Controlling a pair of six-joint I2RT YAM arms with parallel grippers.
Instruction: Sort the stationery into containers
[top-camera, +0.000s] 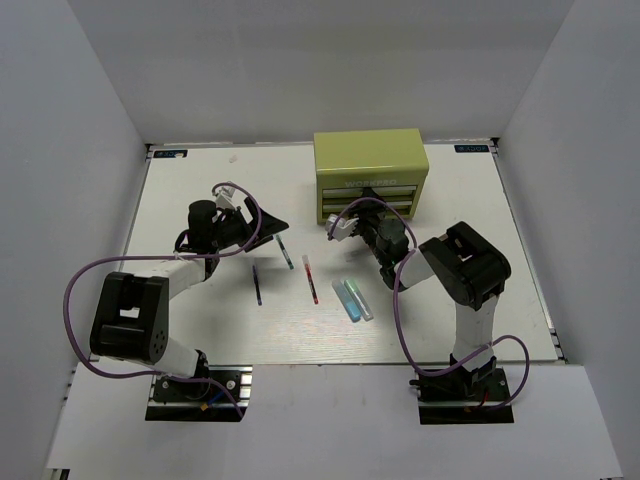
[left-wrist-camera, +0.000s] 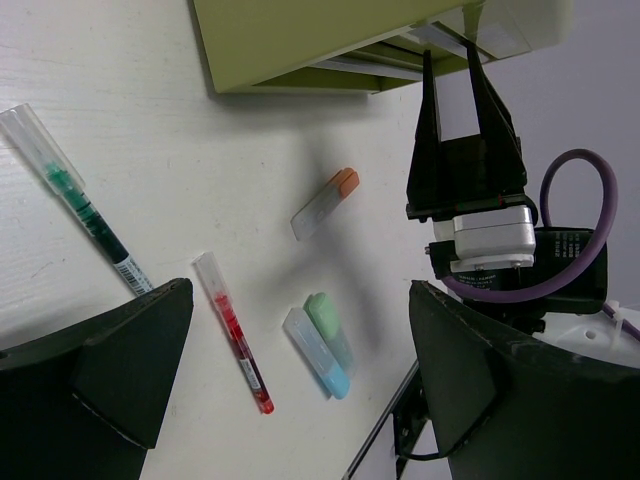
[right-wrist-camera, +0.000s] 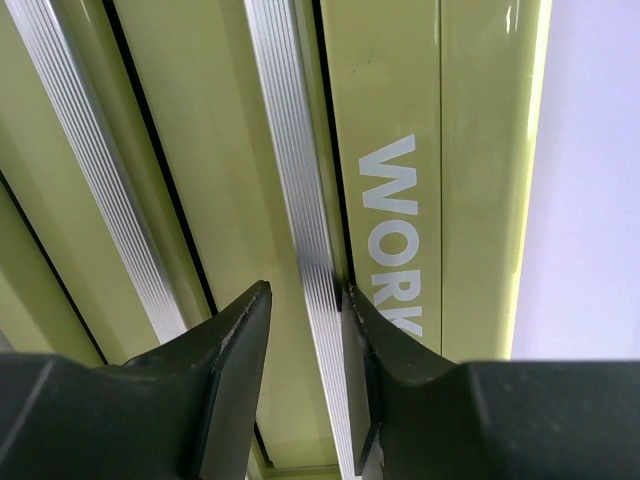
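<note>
The olive-green drawer cabinet (top-camera: 370, 155) stands at the back, silver handle strips (right-wrist-camera: 295, 170) across its drawer fronts. My right gripper is up against that front, its fingers parted on either side of one strip; the right-hand finger looks very near or touching it. My left gripper (top-camera: 266, 218) hangs open and empty over the left of the table. Below it lie a green pen (left-wrist-camera: 85, 210) and a red pen (left-wrist-camera: 235, 335). A dark pen (top-camera: 257, 285) is farther left. Blue-ended (left-wrist-camera: 318, 352) and green-ended (left-wrist-camera: 330, 325) flat pieces lie together, and an orange-ended one (left-wrist-camera: 325, 203) lies nearer the cabinet.
Grey walls (top-camera: 70, 150) flank the white table (top-camera: 460, 330). Free room shows at the table's back left and along the right side. A purple cable (top-camera: 400, 310) loops beside the right arm.
</note>
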